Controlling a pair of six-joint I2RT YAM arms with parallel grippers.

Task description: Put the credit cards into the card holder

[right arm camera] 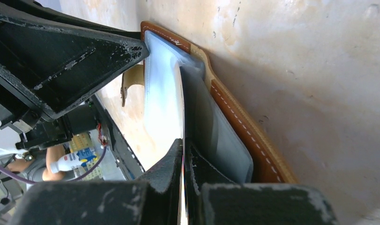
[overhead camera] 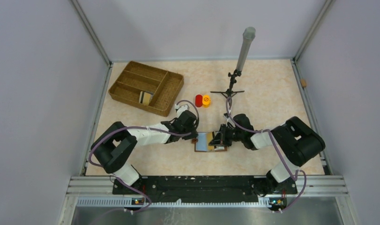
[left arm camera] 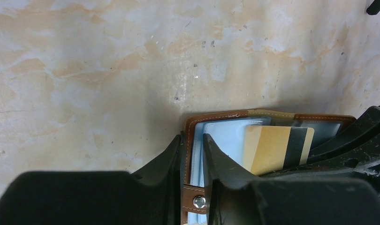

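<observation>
The open card holder, brown-edged with clear bluish sleeves, lies flat between both arms. My left gripper is shut on its left edge, just above the snap strap. A gold card with a black stripe lies over the sleeves at the holder's right side. In the right wrist view this card shows edge-on as a thin line running between the fingertips of my right gripper, which is shut on it. How far the card sits inside a sleeve cannot be told. Another gold-and-black card is in the box.
A brown divided box stands at the back left. A red item and a yellow-orange one lie behind the holder. A small tripod stand is at the back. Table surface is free at the front left and right.
</observation>
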